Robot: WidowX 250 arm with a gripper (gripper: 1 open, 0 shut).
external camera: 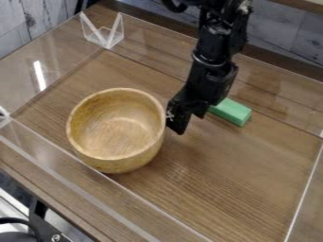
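My black gripper (190,113) is low over the table, just right of a tan wooden bowl (113,151), its fingers open and angled down toward the bowl's right rim. A green block (231,112) lies just behind and right of the gripper, partly hidden by it. I cannot see clearly whether anything is between the fingertips.
The wooden table (228,189) is clear in front and to the right of the bowl. A clear plastic V-shaped object (104,31) stands at the far back left. A dark cable is at the lower left edge.
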